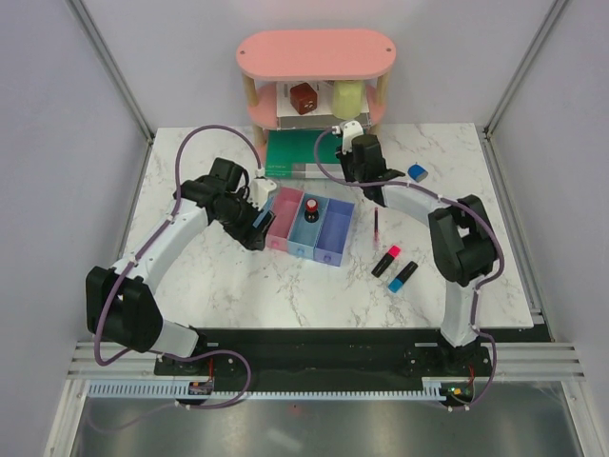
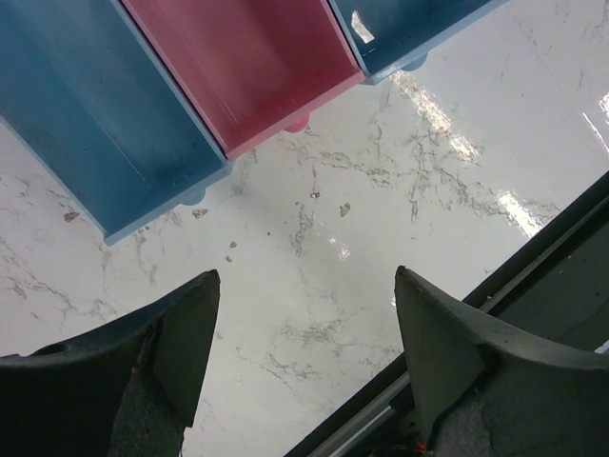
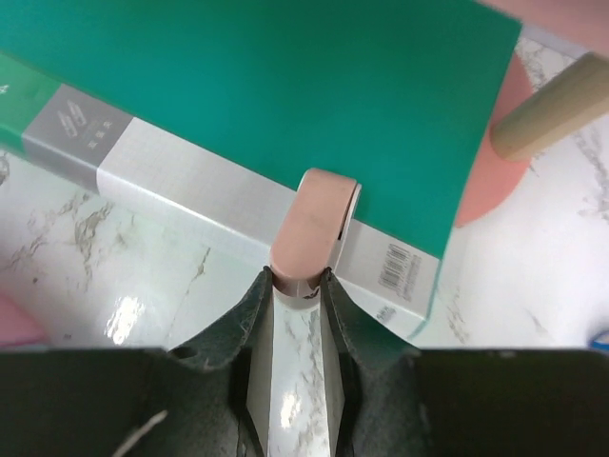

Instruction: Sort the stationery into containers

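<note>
My right gripper is at the green book (image 3: 381, 105) on the shelf's bottom, its fingertips closed on a small pink-topped object (image 3: 314, 219) with pale sides. In the left wrist view my left gripper stands open and empty over the marble table, beside the blue (image 2: 105, 114) and pink (image 2: 247, 67) containers. From the top, the containers (image 1: 333, 228) sit mid-table, a red-capped item (image 1: 311, 208) in the middle one. Two markers (image 1: 385, 262) (image 1: 402, 277) and a thin red pen (image 1: 376, 225) lie to their right.
A pink-topped shelf (image 1: 316, 52) at the back holds a red block and a yellow-green item. A blue object (image 1: 417, 172) lies right of it. The front left of the table is clear.
</note>
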